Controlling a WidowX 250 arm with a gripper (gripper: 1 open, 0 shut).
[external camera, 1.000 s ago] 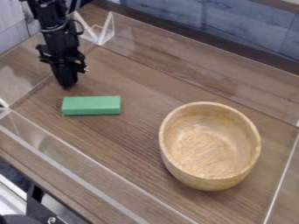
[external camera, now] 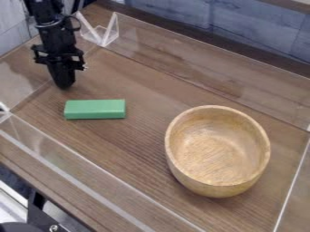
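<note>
My gripper (external camera: 61,71), dark, hangs low over the table at the upper left. It is shut, and its fingertips are small and dim. A green block (external camera: 94,109) lies flat below and to the right of it, apart from it. A round wooden bowl (external camera: 217,149) sits at the lower right.
The wooden table (external camera: 182,54) is clear across the top and middle. Pale strut-like pieces stand at its left edge and near the upper left, beside the arm. A dark round part shows at the bottom left corner.
My gripper and arm have moved slightly left. The block and bowl have not moved.
</note>
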